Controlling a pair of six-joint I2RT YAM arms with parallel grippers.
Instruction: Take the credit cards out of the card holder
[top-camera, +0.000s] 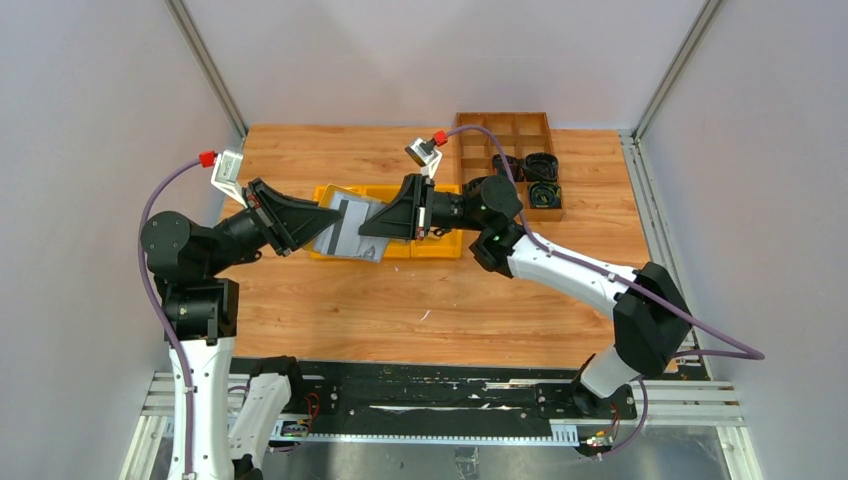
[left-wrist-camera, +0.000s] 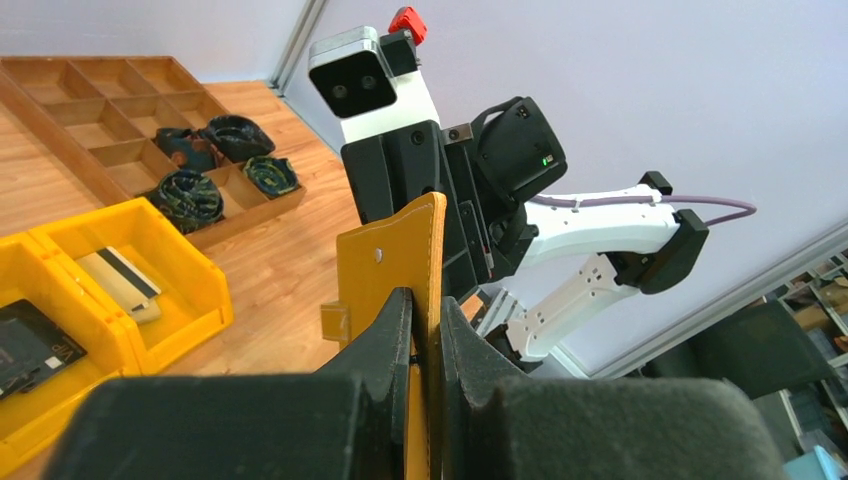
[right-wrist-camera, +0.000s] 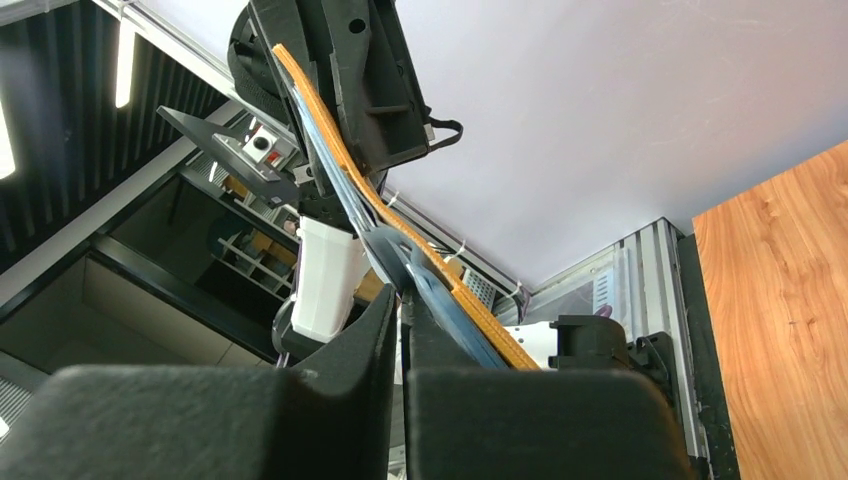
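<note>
My left gripper (top-camera: 318, 214) is shut on the edge of a tan card holder (left-wrist-camera: 390, 270), held up in the air. Its clear sleeves, with a grey-striped card (top-camera: 349, 230) showing through, face upward in the top view. At the sleeves' right side are the tips of my right gripper (top-camera: 368, 231). In the right wrist view the holder appears edge-on, its bluish sleeves (right-wrist-camera: 345, 190) lying against the tan cover. The right fingers (right-wrist-camera: 375, 345) stand close together with a thin gap, right at the loose sleeve edges. Whether they pinch a card or sleeve is hidden.
Below the holder sits a yellow bin (left-wrist-camera: 222, 295), with a light card bearing a black stripe (left-wrist-camera: 122, 278) in one compartment and a black card (left-wrist-camera: 35, 345) in another. A wooden divided tray (top-camera: 505, 122) holding dark rolled items stands behind, right. The front tabletop is clear.
</note>
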